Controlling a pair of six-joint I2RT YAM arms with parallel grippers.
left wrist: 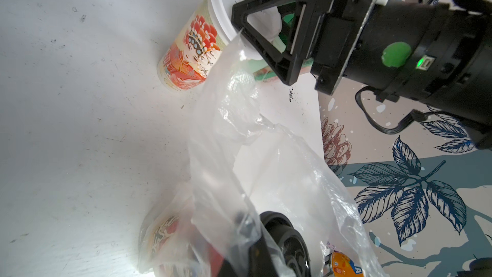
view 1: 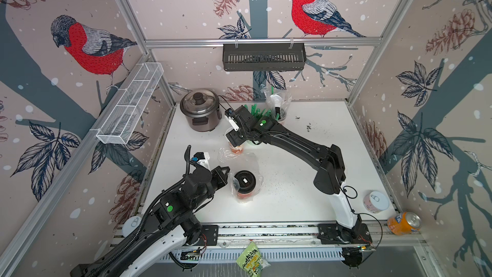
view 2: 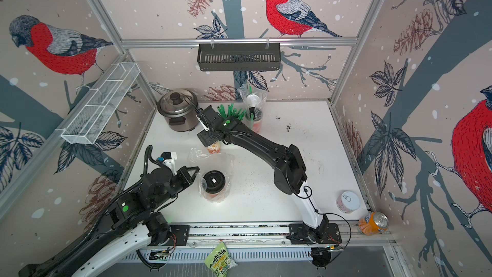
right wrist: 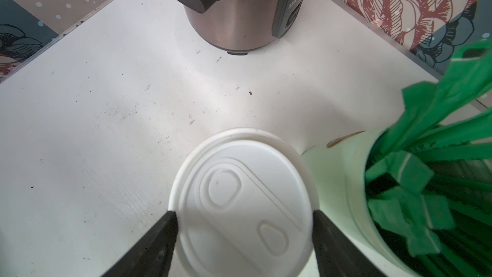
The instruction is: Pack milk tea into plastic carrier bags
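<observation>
A cup with a white lid stands upright at the back centre, its lid (right wrist: 243, 207) filling the lower right wrist view. My right gripper is open around that lid, fingertips at either side. A clear plastic bag (view 1: 256, 164) stands front centre with a black-lidded cup (view 2: 214, 180) inside; one corner rises toward the right gripper in the left wrist view. My left gripper (view 1: 225, 174) is at the bag's left side, shut, its tips behind the plastic.
A steel cooker (view 1: 200, 107) stands back left, a holder of green straws (right wrist: 338, 184) beside the lidded cup, a bagged cup (view 2: 253, 107) behind. A white can (view 1: 375, 200) sits front right. The table's right half is mostly clear.
</observation>
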